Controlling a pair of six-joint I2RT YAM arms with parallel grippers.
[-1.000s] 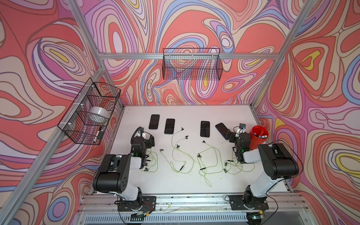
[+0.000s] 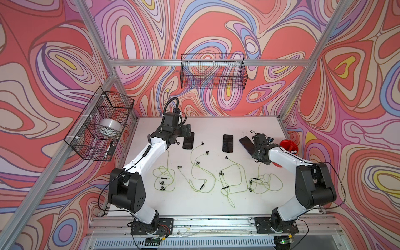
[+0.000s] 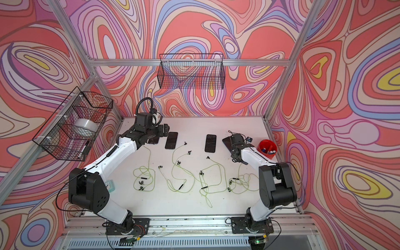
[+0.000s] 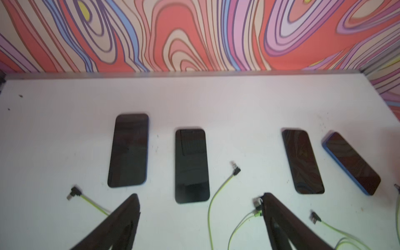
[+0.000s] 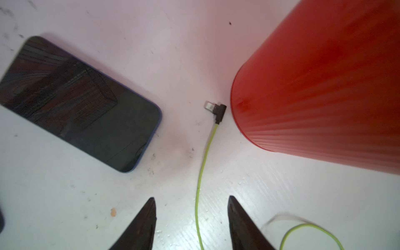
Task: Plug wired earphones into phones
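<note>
Four phones lie face up across the back of the table (image 2: pixel 250 125), among them a black phone (image 4: pixel 192 166) and, at the right, a blue-edged phone (image 5: pixel 79 104). Green-wired earphones lie loose in front of them. My left gripper is open and empty, raised over the left phones. My right gripper hangs part open over the right side with nothing between its fingers. Below it a small connector (image 5: pixel 215 109) on a green cable lies on the table, between the blue-edged phone and the red bucket.
The red bucket (image 5: pixel 312 95) stands at the right, close to the right gripper. Wire baskets (image 2: pixel 213 73) hang on the back wall and at the left (image 2: pixel 98 125). The table behind the phones is clear.
The left gripper has swung up, back and right over the phones.
</note>
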